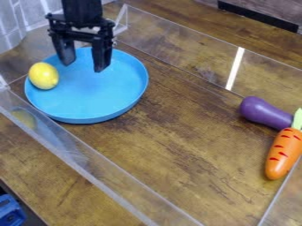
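Note:
My black gripper (84,55) hangs over the back of a blue plate (92,97), its two fingers spread apart with nothing between them. A yellow lemon-like object (44,76) rests on the plate's left side, below and left of the gripper. At the right lie a purple eggplant (262,112) and an orange carrot (283,155) with dark markings and a green top.
Clear low walls (111,181) edge the wooden work area (177,150). A blue object (7,211) sits at the bottom left corner outside. The middle and right of the wooden surface between plate and vegetables is free.

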